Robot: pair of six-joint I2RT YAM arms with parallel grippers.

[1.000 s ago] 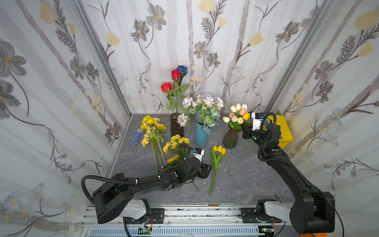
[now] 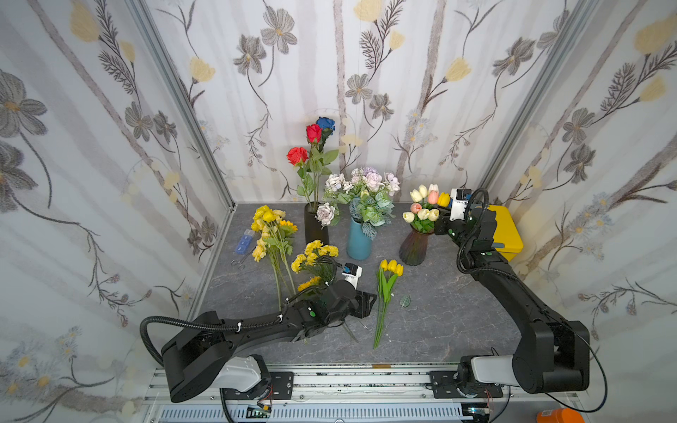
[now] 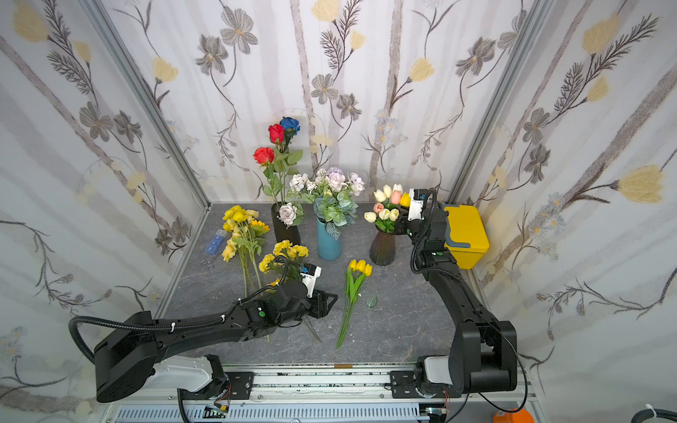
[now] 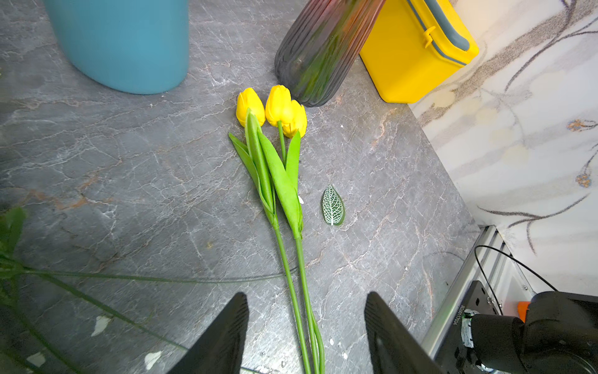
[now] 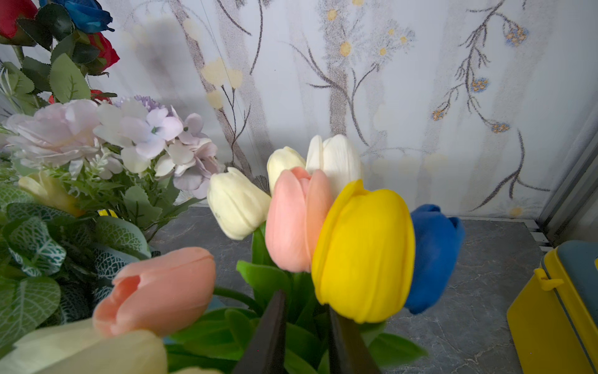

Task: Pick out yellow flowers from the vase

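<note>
In the right wrist view, a yellow tulip (image 5: 364,252) stands among cream, white and pink tulips, with a blue tulip (image 5: 436,256) beside it. They rise from the dark ribbed vase (image 2: 413,248). Low among the leaves just below the yellow head, my right gripper is shut; whether a thin stem lies between its fingertips I cannot tell. On the table lie several yellow tulips (image 4: 278,109) with green stems. Over their lower stems my left gripper hangs open, its fingers wide apart and empty.
A blue vase (image 2: 359,239) of pale flowers and a dark vase (image 2: 316,225) with roses stand left of the tulip vase. Yellow flowers (image 2: 271,222) lie at the left. A yellow box (image 2: 509,232) sits behind my right arm. Right-front table is clear.
My right gripper has shifted slightly back and to the right; the yellow tulip head has risen a little. The left arm has drawn slightly left.
</note>
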